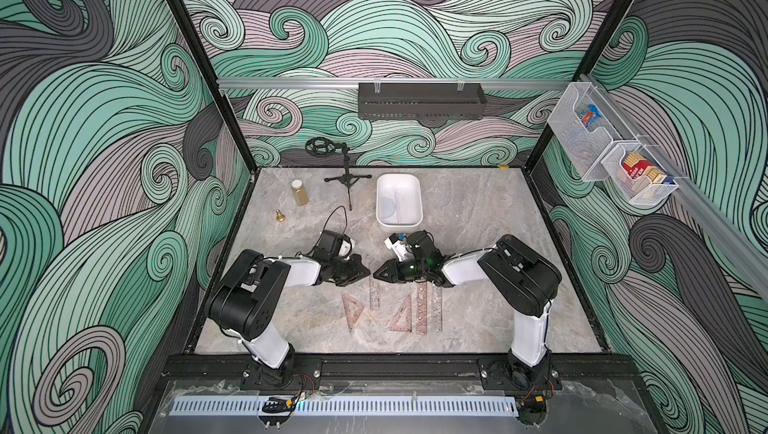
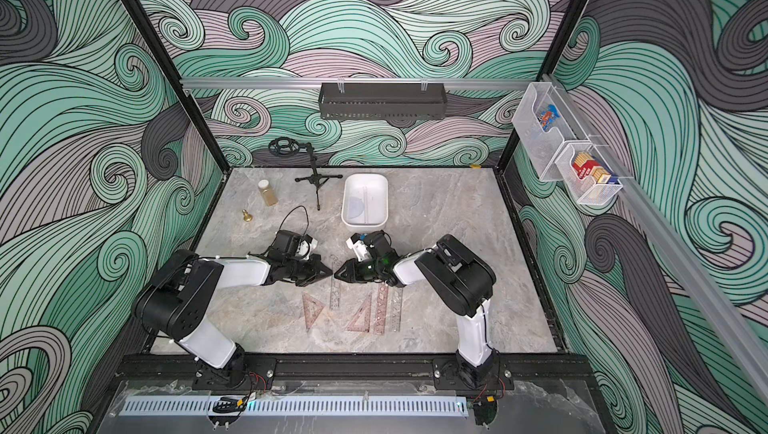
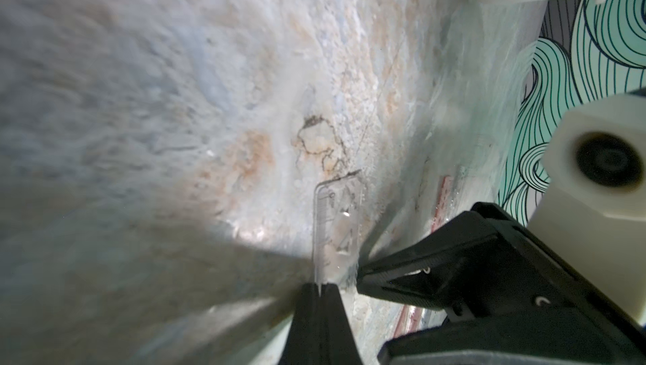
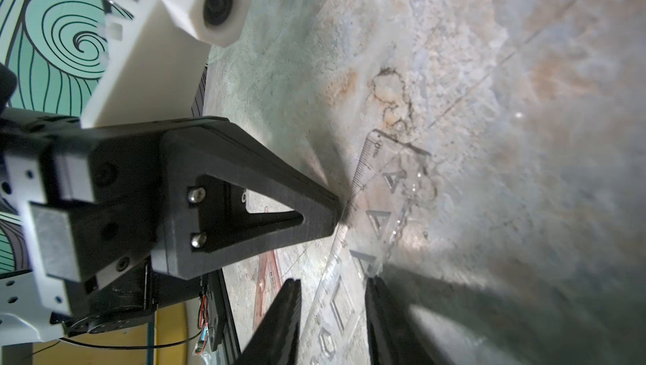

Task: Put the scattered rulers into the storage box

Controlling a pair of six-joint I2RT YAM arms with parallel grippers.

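Note:
A clear ruler lies on the table between the two arms, also visible as a clear ruler end (image 3: 334,227) in the left wrist view. My left gripper is shut at the ruler's side; no ruler shows clearly between its fingers. My right gripper stands part open, the ruler showing in the gap between its fingers without visible grip. Towards the front lie a red triangle (image 1: 351,311), another red triangle (image 1: 402,315), a red ruler (image 1: 421,310) and another clear ruler (image 1: 436,314). The white storage box (image 1: 399,227) holds a translucent rounded piece (image 1: 388,208).
Behind the left arm stand a black tripod (image 1: 347,178), a bottle (image 1: 300,192) and a small brass object (image 1: 280,215). Wire baskets (image 1: 640,186) hang on the right rail. The back right of the table is clear. My gripper tips are very close together.

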